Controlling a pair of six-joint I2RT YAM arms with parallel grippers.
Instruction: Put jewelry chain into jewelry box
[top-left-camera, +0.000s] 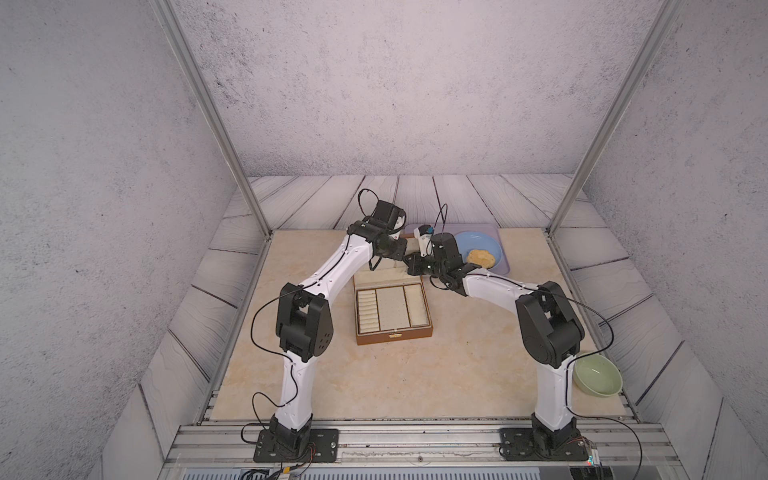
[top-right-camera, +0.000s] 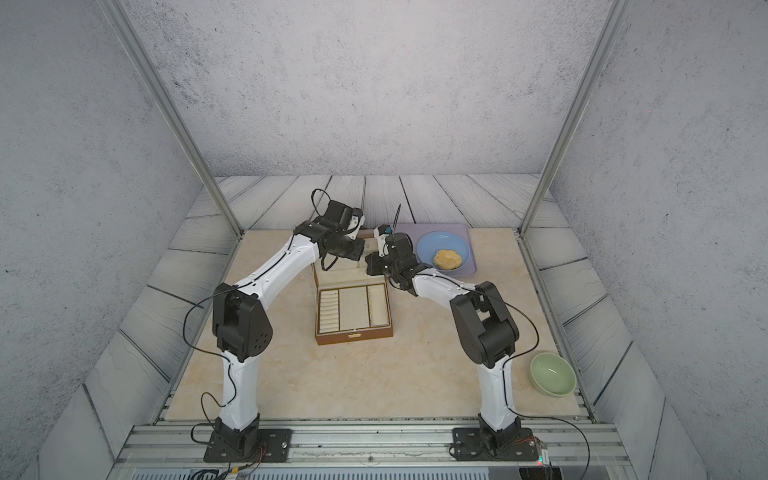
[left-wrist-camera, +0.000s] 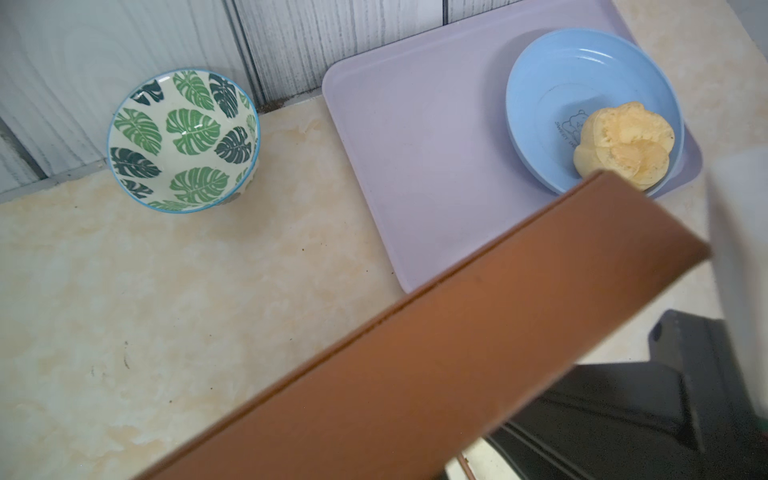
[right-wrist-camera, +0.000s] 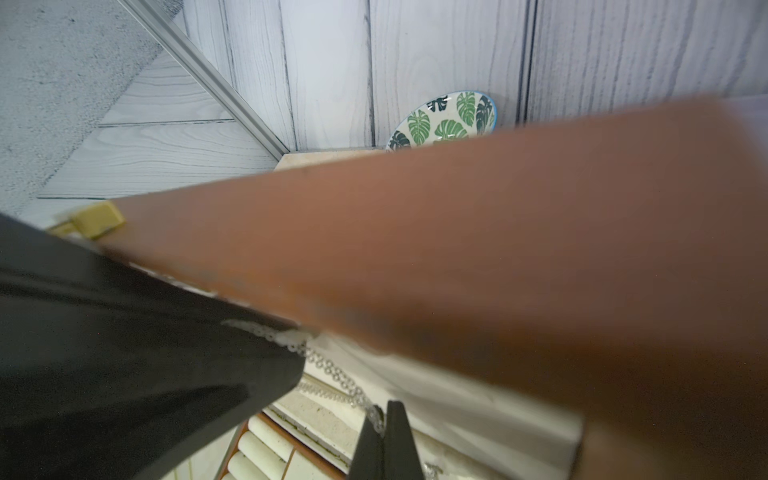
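The brown jewelry box (top-left-camera: 393, 337) stands unfolded mid-table, its cream compartments facing up and its lid (left-wrist-camera: 448, 344) raised behind them. In the right wrist view the silver chain (right-wrist-camera: 334, 374) runs between my right gripper, shut on it, and the dark body of the left gripper. Below the lid's edge, box compartments show under the chain. Both grippers are over the lid area, the left gripper (top-left-camera: 399, 253) close beside the right one in the top views. The lid hides the left fingertips in the left wrist view, and nothing shows between them; the gripper is shut.
A purple tray (left-wrist-camera: 424, 160) with a blue plate (left-wrist-camera: 544, 88) and a bun (left-wrist-camera: 628, 144) is at the back right. A leaf-patterned bowl (left-wrist-camera: 192, 132) stands near the back wall. A green bowl (top-left-camera: 597, 374) is at the front right. The front table is otherwise clear.
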